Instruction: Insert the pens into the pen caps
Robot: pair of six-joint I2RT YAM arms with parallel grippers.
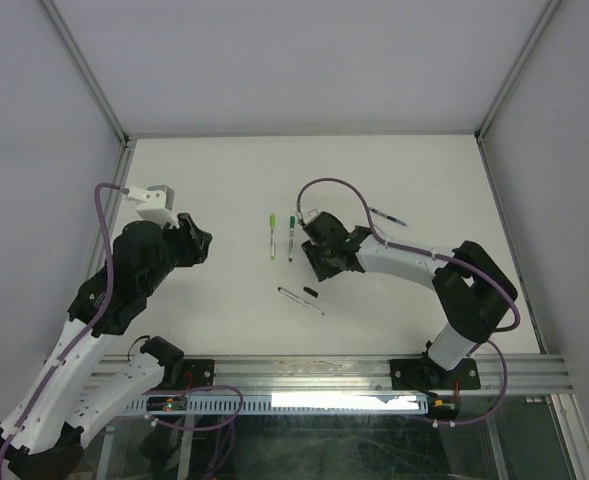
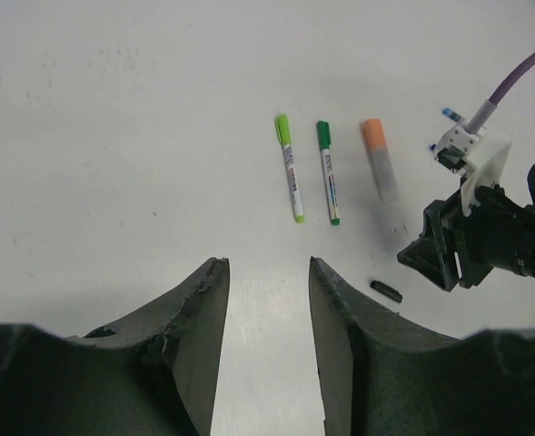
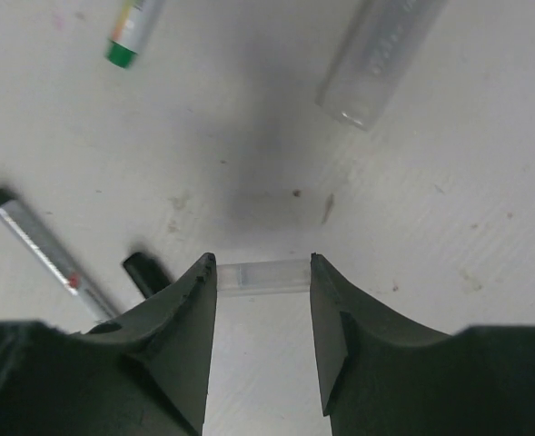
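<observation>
Two upright-lying markers, a light green one and a dark green one, lie mid-table. A white pen and a small black cap lie nearer the front, also seen in the right wrist view. An orange-ended item lies beside the green ones in the left wrist view. My left gripper hangs over the left of the table, fingers apart, empty. My right gripper is over the table right of the green markers, fingers apart, with a clear piece seen between or below them; whether it is held is unclear.
A blue pen lies at the back right, partly near the right arm. The table's left and back areas are otherwise clear. Walls enclose the sides and back.
</observation>
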